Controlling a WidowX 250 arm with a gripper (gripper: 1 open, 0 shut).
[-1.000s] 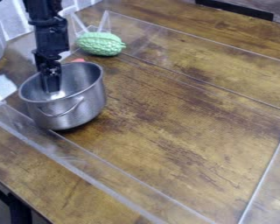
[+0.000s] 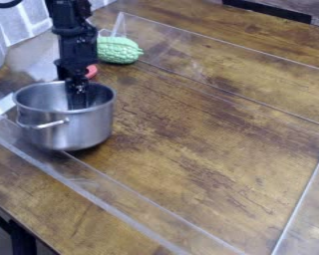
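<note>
A steel pot (image 2: 65,125) with side handles sits at the left of the table. My black gripper (image 2: 77,92) reaches down from the top into the pot's rear part; its fingertips are hidden by the pot, so whether it holds the rim or anything else cannot be told.
A green bumpy melon-like object (image 2: 119,50) lies behind the pot, with a small red item (image 2: 93,72) partly hidden near the arm. Clear plastic strips border the wooden table (image 2: 215,120); its middle and right are free.
The pot has shifted and turned, from a tilt to upright. My gripper has moved to the right.
</note>
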